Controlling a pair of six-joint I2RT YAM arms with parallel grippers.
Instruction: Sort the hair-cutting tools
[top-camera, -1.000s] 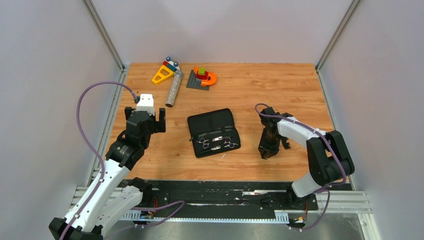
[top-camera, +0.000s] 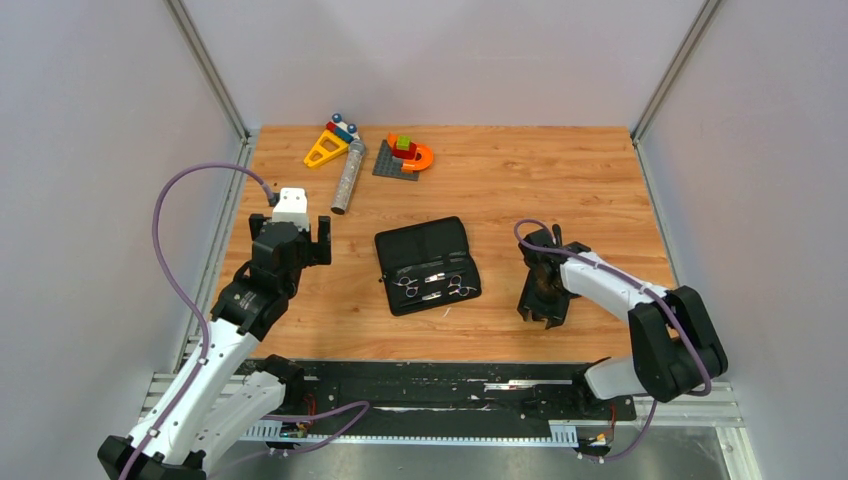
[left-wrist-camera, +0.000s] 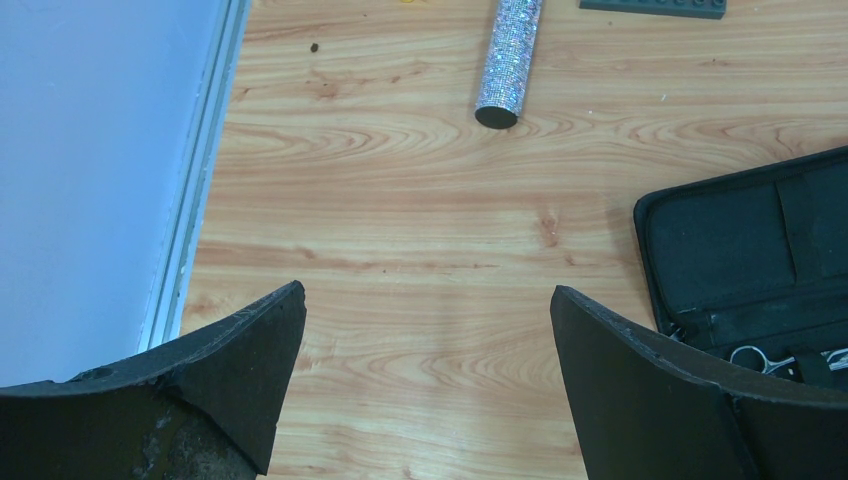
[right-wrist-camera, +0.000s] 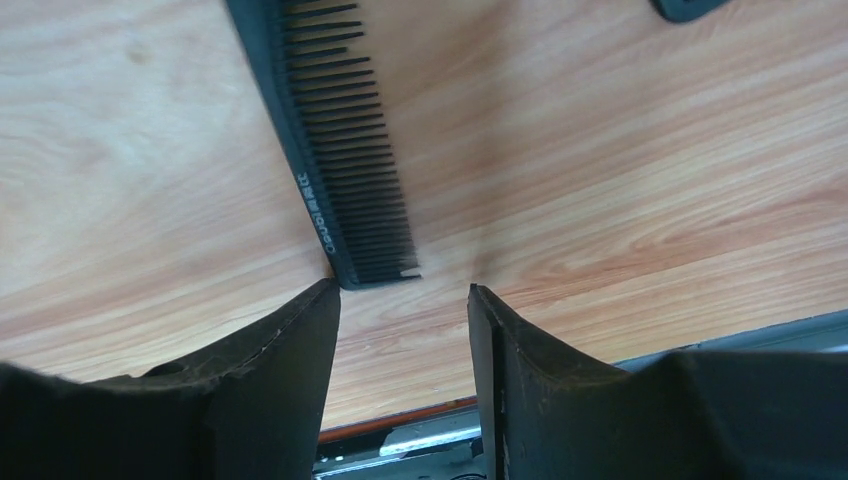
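An open black zip case (top-camera: 420, 250) lies mid-table with scissors (top-camera: 408, 285) and other slim tools in it; its left part shows in the left wrist view (left-wrist-camera: 730, 240). My right gripper hangs low at the table's right, fingers part open and apart, just below the lower end of a black comb (right-wrist-camera: 320, 190) lying on the wood; whether it touches the comb is unclear. A black object (right-wrist-camera: 685, 8) is cut off at the top of the right wrist view. My left gripper stands open over the table's left side, nothing between its fingers.
Toy bricks on a grey plate (top-camera: 393, 168), a yellow toy (top-camera: 323, 150) and a glittery cylinder (top-camera: 348, 180) are at the back left. The back right of the table (top-camera: 550, 165) is clear. Walls border the sides.
My right arm has shifted toward the right and the gripper has turned, its fingers now showing over the table's front right. The left arm and the case are unchanged.
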